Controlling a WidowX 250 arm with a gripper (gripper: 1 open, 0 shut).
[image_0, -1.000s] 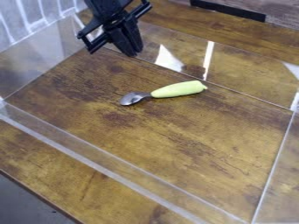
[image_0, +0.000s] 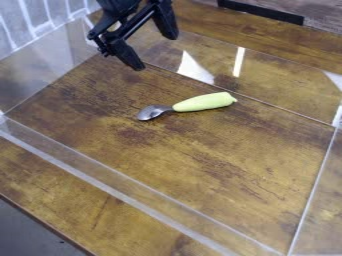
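Note:
A spoon with a pale yellow-green handle (image_0: 205, 102) and a metal bowl (image_0: 151, 112) lies on the brown wooden surface, near the middle of the clear-walled area. My black gripper (image_0: 136, 50) hangs at the upper left, above and behind the spoon and apart from it. It is open, and I see nothing held in it.
Clear plastic walls (image_0: 102, 178) surround the work area on the wooden table (image_0: 80, 215). A white slatted object stands at the back left, and a dark bar lies at the back right. The surface around the spoon is clear.
My gripper has shifted a little and its pose differs from a second ago. The spoon has not moved.

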